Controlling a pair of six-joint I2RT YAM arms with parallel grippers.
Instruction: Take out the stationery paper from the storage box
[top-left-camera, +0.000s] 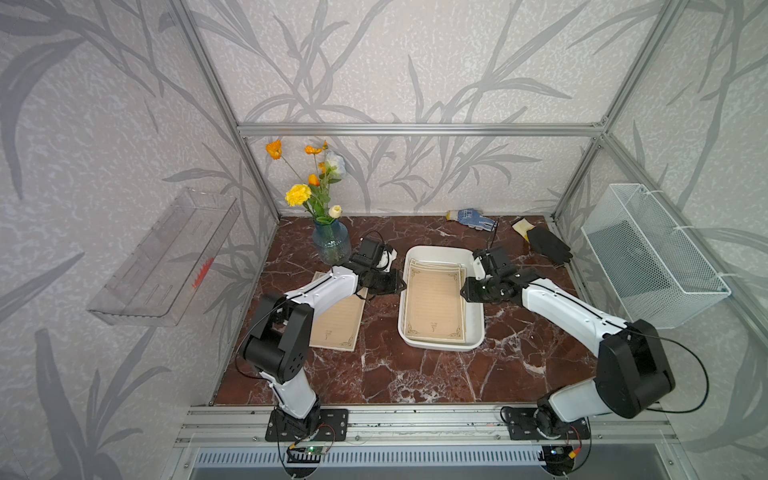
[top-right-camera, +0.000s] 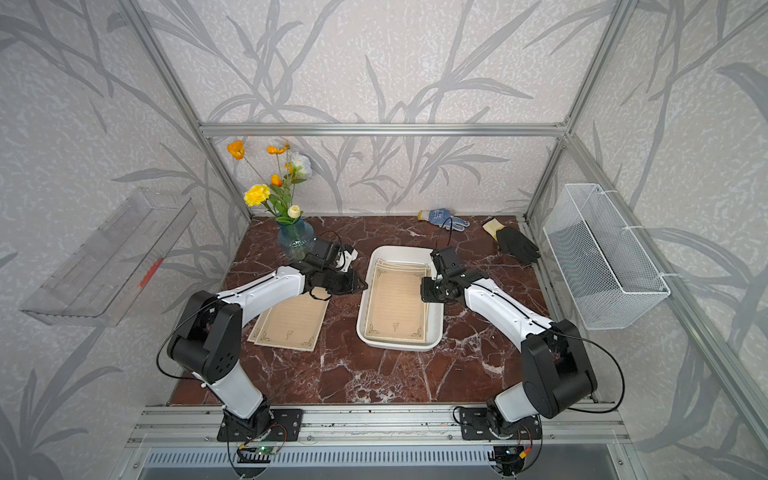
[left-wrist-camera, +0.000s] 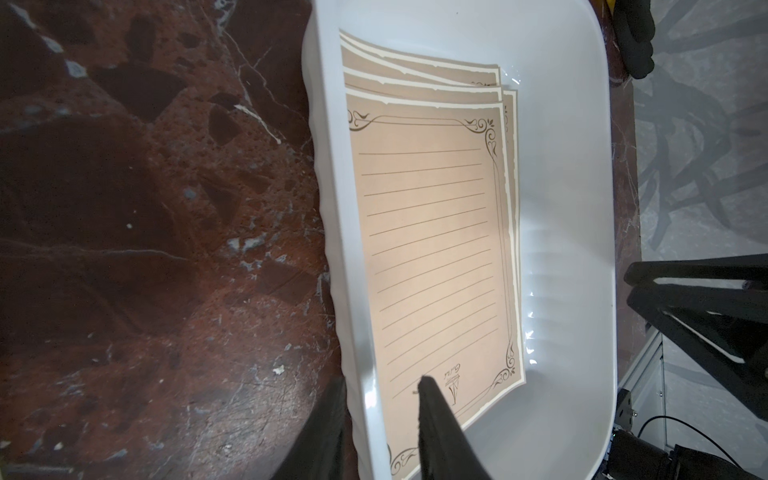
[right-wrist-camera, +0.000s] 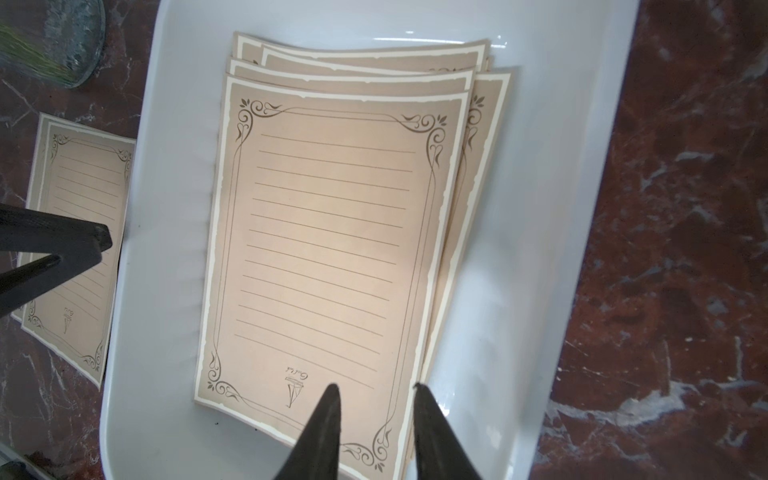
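Observation:
Several tan sheets of stationery paper (right-wrist-camera: 320, 256) lie stacked inside the white storage box (right-wrist-camera: 536, 264), slightly fanned at the far end. More stationery paper (top-right-camera: 289, 324) lies on the table left of the box. My left gripper is above the box's left wall, its fingers apart with the rim and paper visible beneath. Over the right part of the stack is my right gripper, also open with a gap between its fingers. Neither gripper holds any paper.
A blue glass vase (top-left-camera: 331, 241) with flowers stands behind the left arm. Gloves (top-left-camera: 472, 218) lie along the back edge. A clear tray (top-left-camera: 172, 264) and a white wire basket (top-left-camera: 656, 248) hang at the sides. Table front is clear.

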